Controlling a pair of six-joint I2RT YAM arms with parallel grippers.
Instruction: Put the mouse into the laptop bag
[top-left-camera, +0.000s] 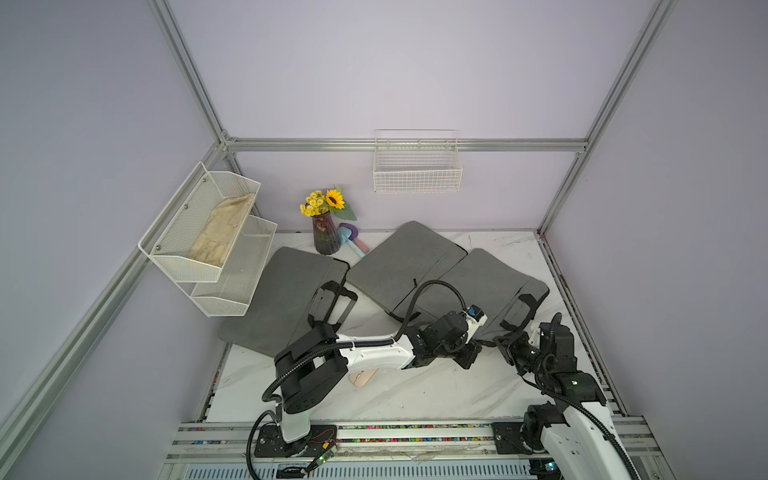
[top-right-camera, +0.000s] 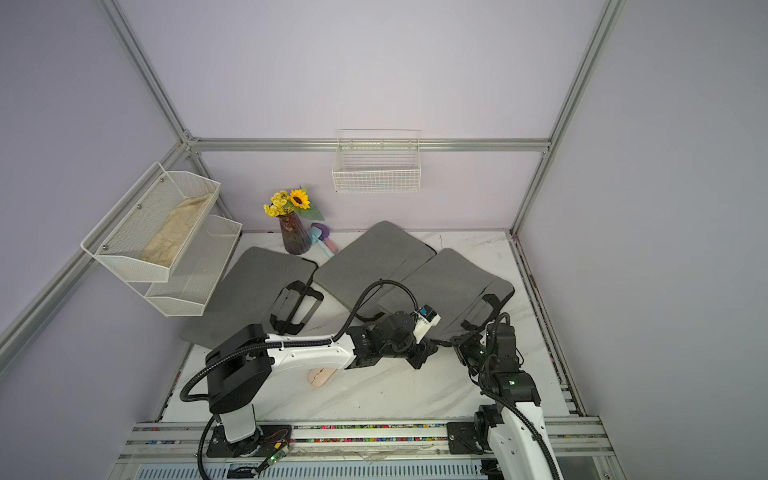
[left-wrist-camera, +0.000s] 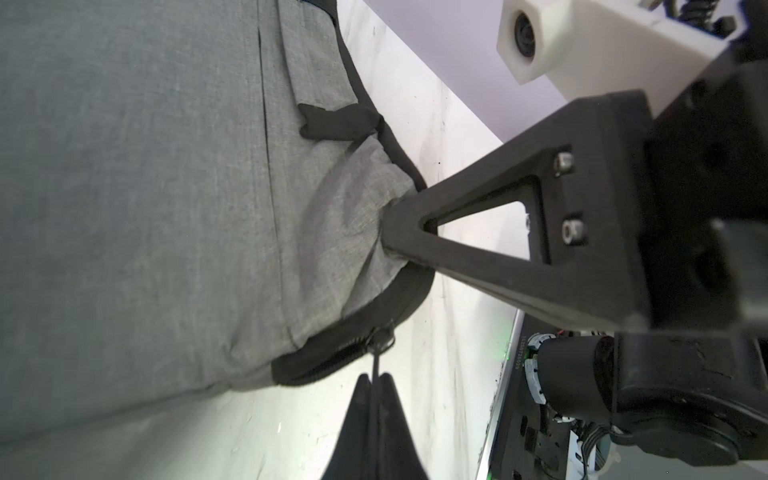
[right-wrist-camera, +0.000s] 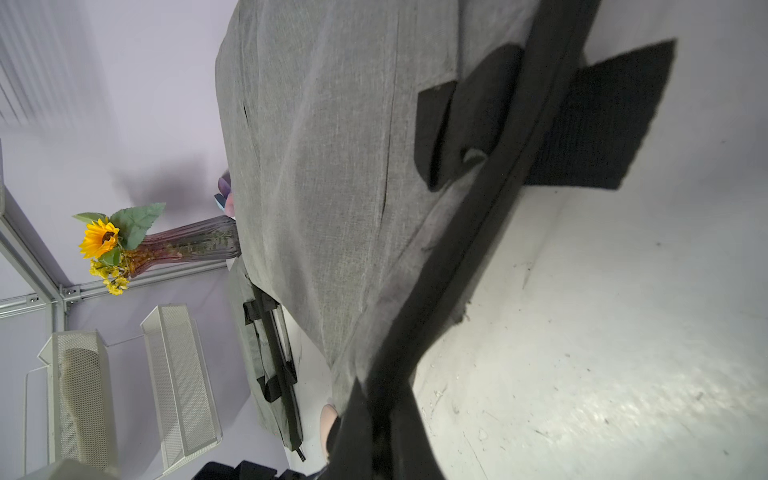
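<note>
The grey laptop bag (top-left-camera: 488, 284) on the right has its near corner between my two grippers. My right gripper is shut on the bag's dark zipper edge. My left gripper is shut at the zipper pull (left-wrist-camera: 381, 340), which appears as a small metal piece at its tips; the bag's fabric is puckered along that edge. A pink object (top-left-camera: 361, 376), possibly the mouse, lies on the table partly behind the left arm; it also shows small at the edge of the right wrist view (right-wrist-camera: 326, 428).
Two more grey bags (top-left-camera: 284, 296) lie left and centre. A vase with flowers (top-left-camera: 325, 233) and small coloured items stand at the back. White baskets (top-left-camera: 232, 280) hang on the left and back walls. The front table strip (top-left-camera: 424, 400) is mostly clear.
</note>
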